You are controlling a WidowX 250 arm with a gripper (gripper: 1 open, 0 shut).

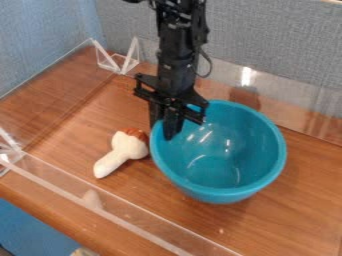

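Observation:
The black robot gripper [171, 112] reaches down from the top centre onto the left rim of a teal bowl [227, 160], its fingers at that rim; it looks shut on it, though the fingertips are partly hidden. The bowl is large and empty. Left of the bowl, a white toy [118, 158] with an orange-red end lies on the wooden table [80, 200].
A clear plastic edge [107, 220] runs along the table's front left, with white brackets at the left. A grey back wall [281, 60] stands behind. The table is free at the right and far left.

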